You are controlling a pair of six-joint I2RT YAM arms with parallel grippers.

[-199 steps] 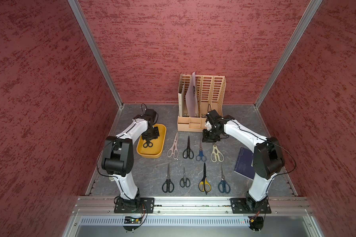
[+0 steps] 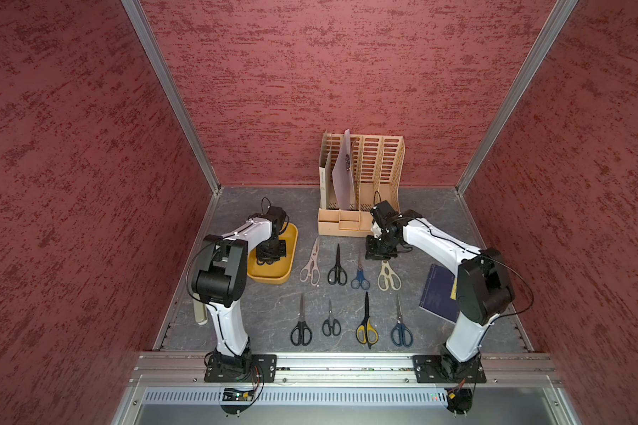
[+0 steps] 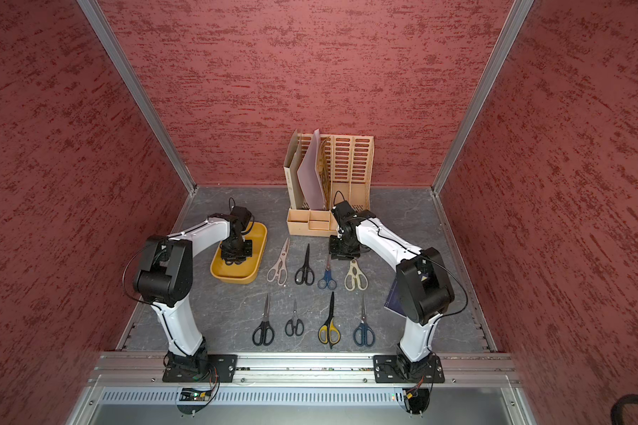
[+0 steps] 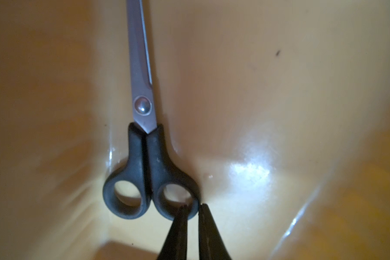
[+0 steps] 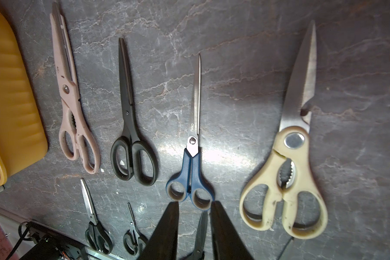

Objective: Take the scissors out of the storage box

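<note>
In the left wrist view, black-handled scissors [image 4: 158,156] lie flat in the yellow storage box [image 2: 291,258], close to one wall. Only a narrow gap separates the fingertips of my left gripper. They straddle the outer rim of the scissors' right handle ring; whether they touch it, I cannot tell. My right gripper is part open and empty, with its tips overlapping the handles of blue scissors [image 5: 195,173] on the table in the right wrist view. In the top views the left gripper hides most of the boxed scissors.
Several scissors lie in two rows on the table, among them pink [image 2: 310,262] and cream ones [image 5: 296,173]. A wooden organizer [image 2: 336,223] stands behind. A dark blue notebook [image 2: 438,294] lies at the right.
My left gripper has come forward and down over the handles of the boxed scissors, covering more of them. The right arm has shifted slightly to the right and forward.
</note>
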